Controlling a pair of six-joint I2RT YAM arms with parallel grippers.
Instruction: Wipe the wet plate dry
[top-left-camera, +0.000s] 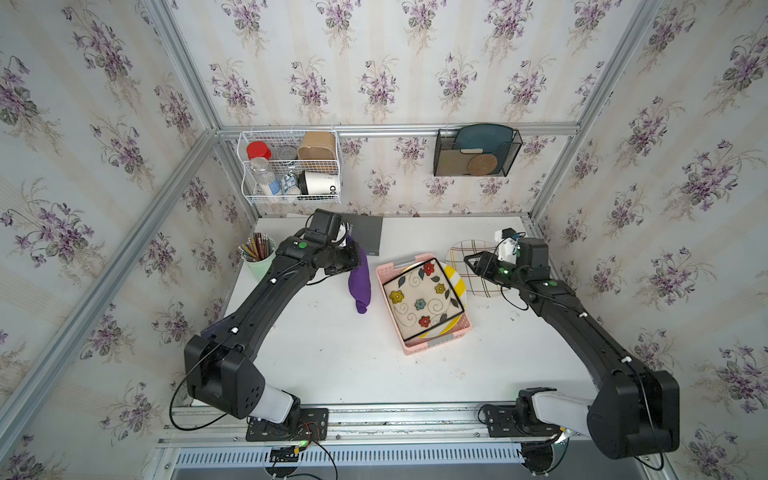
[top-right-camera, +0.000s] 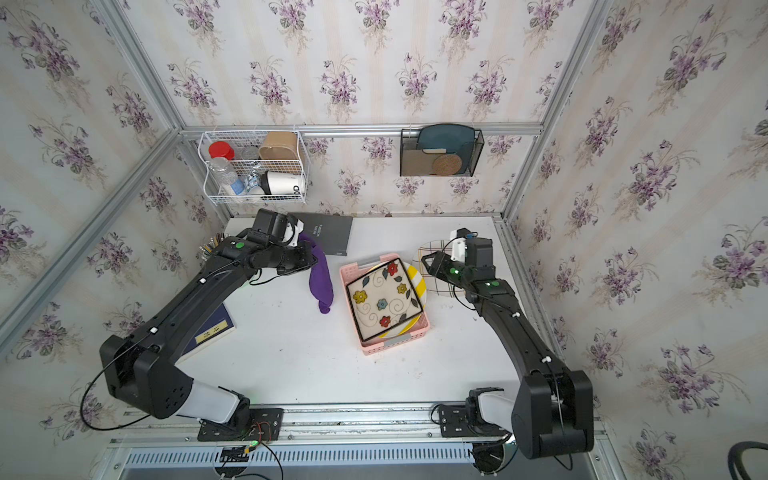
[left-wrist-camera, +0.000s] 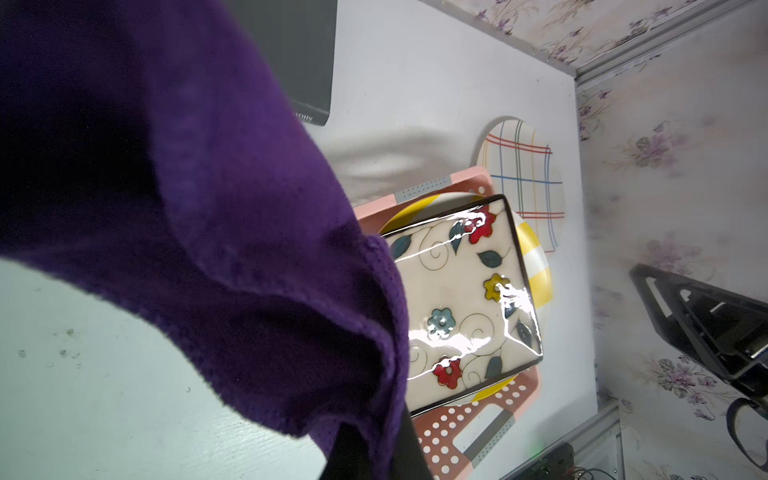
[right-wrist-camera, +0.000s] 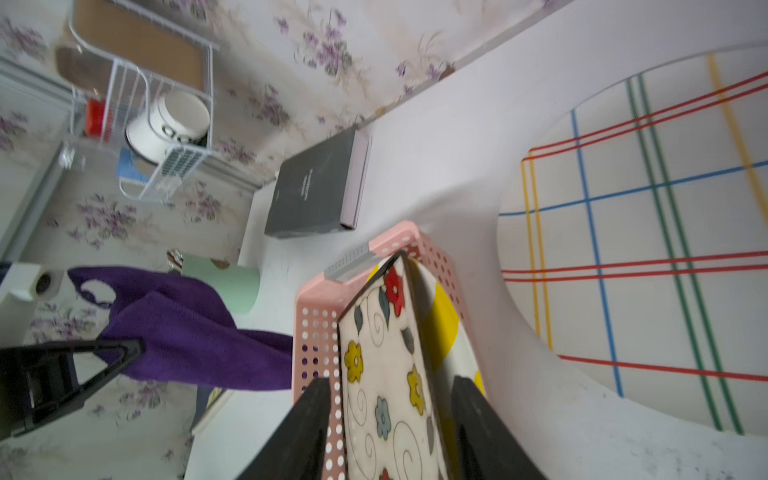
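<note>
A purple cloth hangs from my left gripper, shut on it, and fills much of the left wrist view. A square flowered plate lies on yellow-striped dishware in a pink basket. A round plaid plate lies right of the basket. My right gripper is raised near the plaid plate and basket, its fingertips apart with nothing visible between them. Glare on the square plate makes wetness impossible to tell.
A dark box lies at the back, a green utensil cup at the left. A white wire shelf and black mesh holder hang on the back wall. The front table is mostly clear.
</note>
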